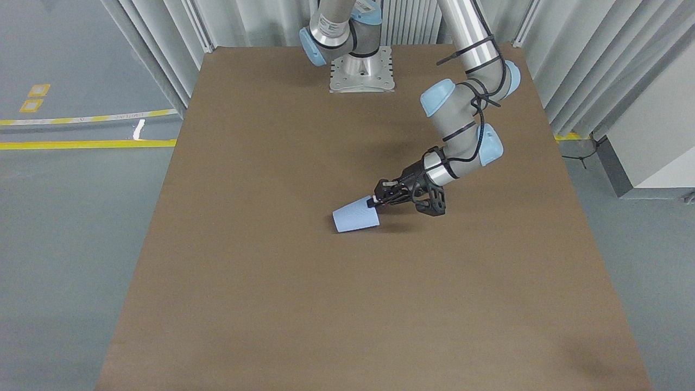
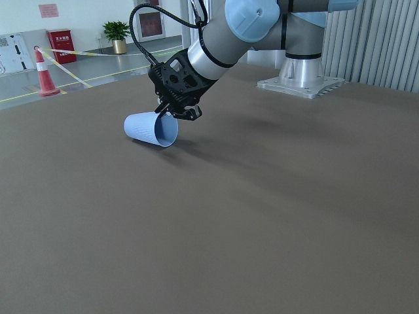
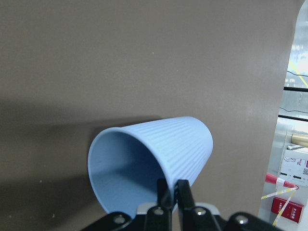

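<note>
A light blue ribbed cup (image 1: 353, 215) lies on its side on the brown table (image 1: 273, 280), also seen in the left view (image 2: 145, 128). My gripper (image 1: 371, 202) is at the cup's open end, angled down from the upper right. In the wrist view the two black fingertips (image 3: 183, 192) are close together on the rim of the cup (image 3: 183, 139), one inside the mouth and the other outside, so the gripper is shut on that rim.
The tabletop around the cup is bare. My own arm (image 1: 332, 32) on its metal base (image 1: 361, 81) stands at the back edge. The floor beyond the table has a cone (image 2: 44, 75).
</note>
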